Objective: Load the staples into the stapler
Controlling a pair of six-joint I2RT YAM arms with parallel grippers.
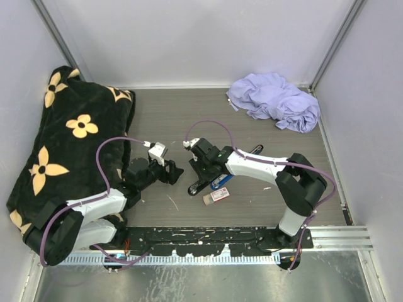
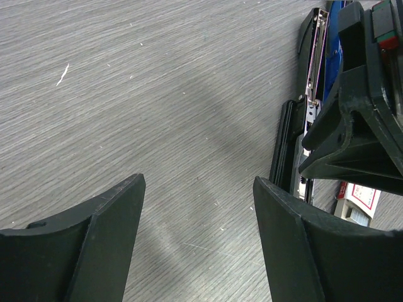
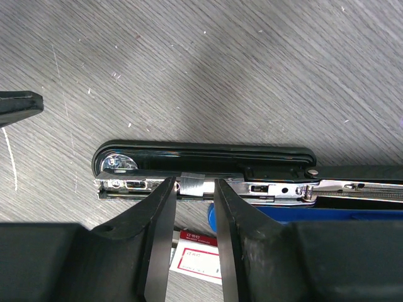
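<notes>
The black stapler [image 3: 201, 151] lies opened out on the table, its metal channel exposed, with a small strip of staples [image 3: 192, 184] in it. My right gripper is over that channel, its fingertips part open either side of the staples; whether it grips them I cannot tell. A staple box [image 3: 195, 258] with a red and white label lies beside the stapler. My left gripper stands open to the left of the stapler, bare table between its fingers.
A blue object [image 1: 221, 181] lies along the stapler. A flowered dark blanket [image 1: 69, 145] covers the left side, and a lilac cloth [image 1: 277, 104] sits at the back right. Bare table is free behind the grippers.
</notes>
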